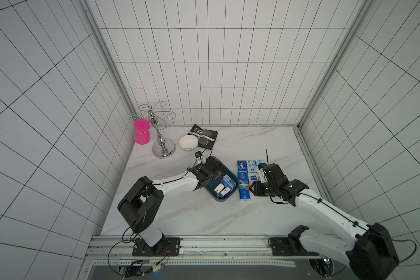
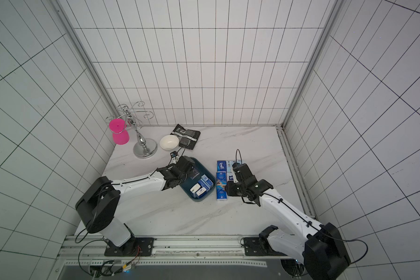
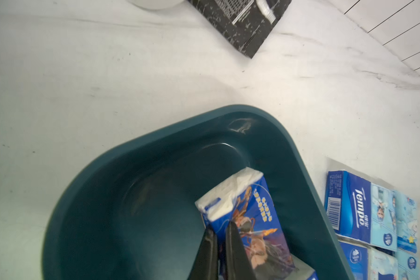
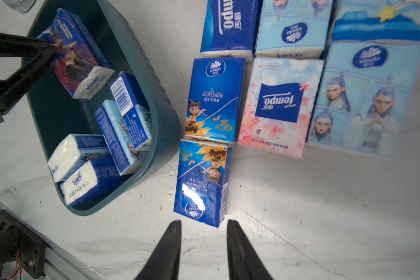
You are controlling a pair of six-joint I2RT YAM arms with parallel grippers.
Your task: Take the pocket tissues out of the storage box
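Observation:
A dark teal storage box [image 4: 161, 109] stands left of centre on the table with several tissue packs inside, among them a white-ended pack [image 4: 63, 165] and a blue pack with a barcode [image 4: 126, 93]. Over its far part, my left gripper is shut on a blue tissue pack [image 3: 256, 219] with cartoon print, gripping it near its white end. In the right wrist view that pack [image 4: 77, 56] hangs tilted above the box floor. My right gripper is open and empty, just in front of a blue Vinda pack [image 4: 198, 182] lying on the table.
Several packs lie in rows right of the box, including a pink Tempo pack [image 4: 280, 105] and a light blue Vinda pack [image 4: 364, 98]. Behind the box are a white bowl [image 1: 188, 142], a black pouch [image 1: 204, 136] and a metal stand [image 1: 163, 147]. The front table is clear.

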